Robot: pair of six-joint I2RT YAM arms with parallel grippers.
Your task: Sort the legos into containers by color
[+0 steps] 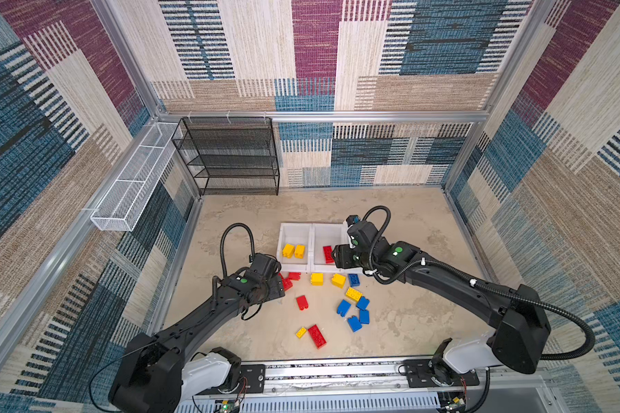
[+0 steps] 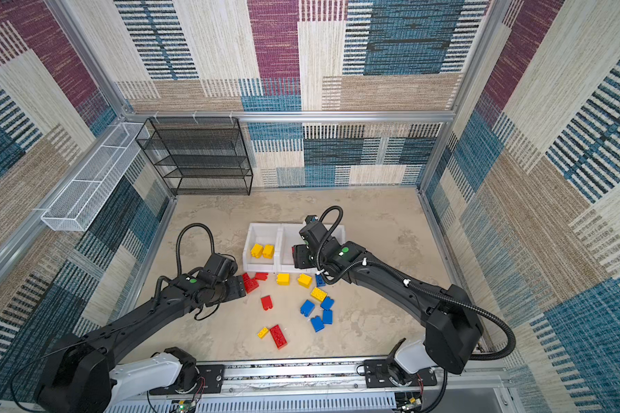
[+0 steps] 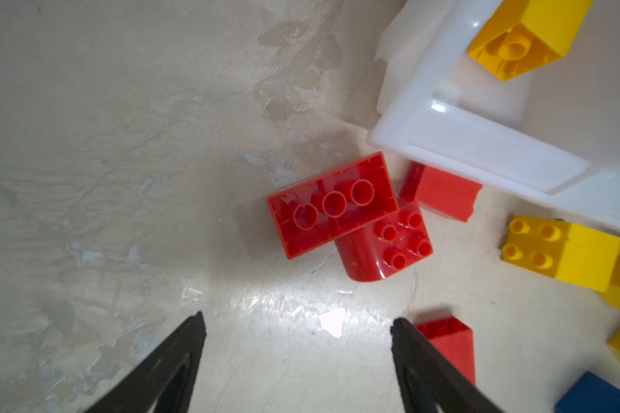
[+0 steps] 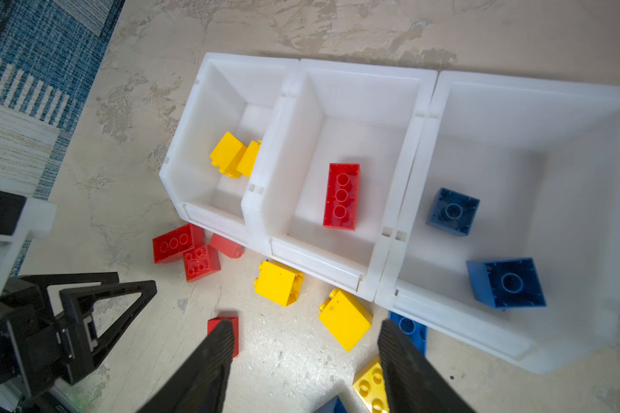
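Three joined white bins stand at the back: the left bin [image 4: 206,89] holds two yellow bricks [image 4: 227,152], the middle bin [image 4: 365,89] a red brick [image 4: 341,196], the right bin [image 4: 530,103] two blue bricks [image 4: 507,282]. My left gripper is open and empty, over the table just short of an upturned red brick [image 3: 333,203] that touches a second red brick [image 3: 387,242]. A third red brick [image 3: 442,190] lies against the bin wall. Open and empty too, my right gripper hangs above the loose bricks in front of the bins.
Loose yellow bricks [image 1: 317,278] and several blue bricks [image 1: 343,307] lie on the table in front of the bins. Nearer the front are a large red brick [image 1: 316,336] and a small yellow brick [image 1: 301,332]. Bare table [image 3: 117,172] extends left of the red cluster.
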